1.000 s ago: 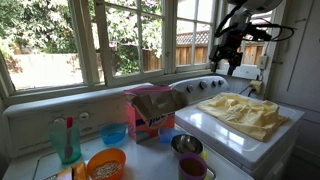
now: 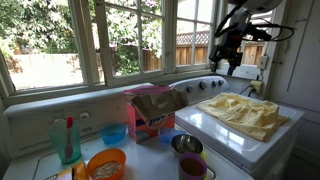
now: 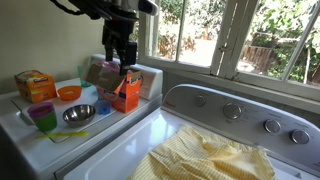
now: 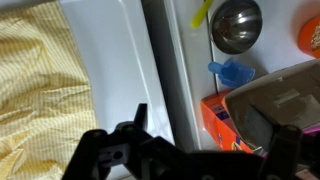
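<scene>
My gripper [image 2: 222, 69] hangs above the white appliance top, its fingers apart with nothing seen between them. In the second exterior view, the open gripper [image 3: 116, 66] appears in front of an orange detergent box [image 3: 127, 93]. A pale yellow cloth [image 2: 240, 114] lies rumpled across the right-hand appliance [image 3: 150, 135], well below the fingers. From the wrist, the same cloth [image 4: 45, 95] fills the left side, and the box [image 4: 222, 125] with its brown open flap [image 4: 280, 100] sits at lower right, partly behind the gripper.
On the left-hand appliance stand a metal bowl [image 2: 187, 145], an orange bowl [image 2: 105, 163], a blue cup [image 4: 232, 72] and a green cup [image 2: 66, 142]. A gap [image 4: 172, 70] runs between the two appliances. Windows and control panels [image 3: 235, 112] border the back. Bare white top [image 4: 115, 70] shows beside the cloth.
</scene>
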